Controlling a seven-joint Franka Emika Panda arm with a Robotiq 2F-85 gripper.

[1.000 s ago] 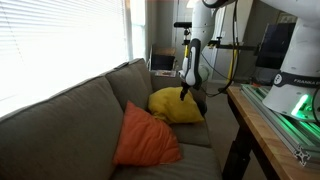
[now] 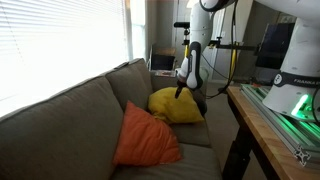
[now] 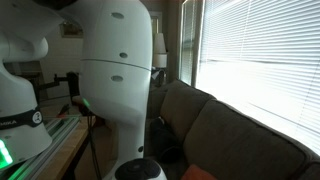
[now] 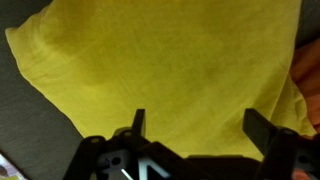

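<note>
A yellow pillow (image 2: pixel 175 107) lies on the couch's far end and fills most of the wrist view, its cloth (image 4: pixel 170 75) slightly wrinkled. My gripper is open above it, its two fingertips wide apart, with only yellow cloth showing beyond them. Whether the fingertips touch the cloth, I cannot tell. An orange-red pillow (image 2: pixel 147 137) leans against the backrest on the nearer seat; an edge of that pillow (image 4: pixel 307 80) enters the wrist view at the right. In exterior view 2 my arm hides the yellow pillow.
The dark grey couch (image 2: pixel 60 130) runs along the window blinds (image 2: pixel 60 35). A wooden table edge (image 2: pixel 275 135) stands to the right of the couch. Bare seat cushion lies in front of the orange-red pillow.
The arm has shifted slightly at the far end of the couch, its wrist now a little further left, over the yellow pillow's far edge. Both pillows look unmoved.
</note>
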